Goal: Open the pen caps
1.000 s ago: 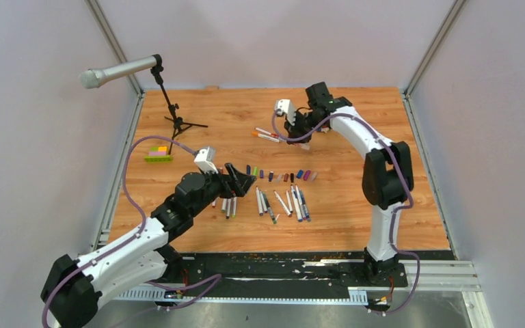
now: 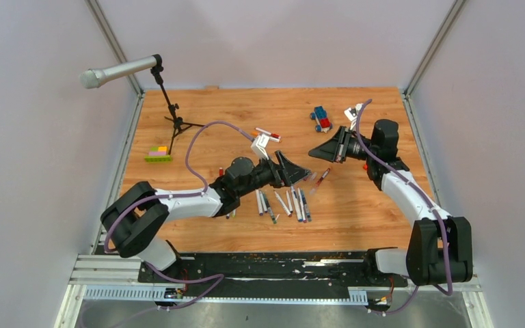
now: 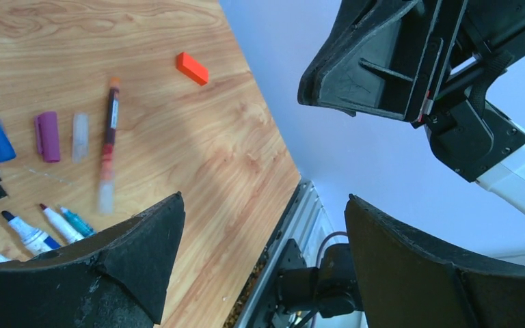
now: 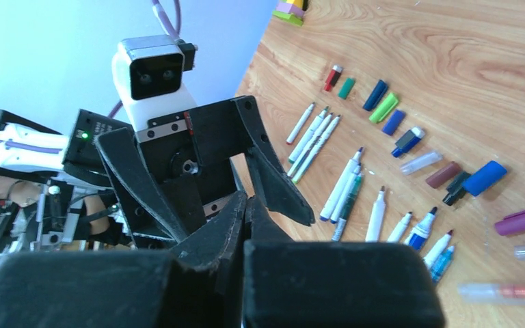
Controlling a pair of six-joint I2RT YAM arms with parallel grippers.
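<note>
My left gripper (image 2: pixel 297 169) stands open over the pens, its fingers wide apart in the left wrist view. A red pen (image 3: pixel 109 130) with a clear cap lies alone on the wood below it, right of a clear cap (image 3: pixel 80 137) and a purple cap (image 3: pixel 48 137). My right gripper (image 2: pixel 317 153) is shut, nothing visible between its fingers, just above and right of the left one. Uncapped markers (image 4: pixel 377 215) lie in groups along the front; loose caps (image 4: pixel 485 178) form a row behind them.
A microphone stand (image 2: pixel 176 123) and stacked coloured blocks (image 2: pixel 157 154) are at the left. A toy car (image 2: pixel 320 117) sits at the back right. An orange block (image 3: pixel 191 67) lies to the right. Bare wood is at the front right.
My left arm has moved right across the table. The right gripper has drawn back from the back of the table; the red pen now lies lower, near the cap row.
</note>
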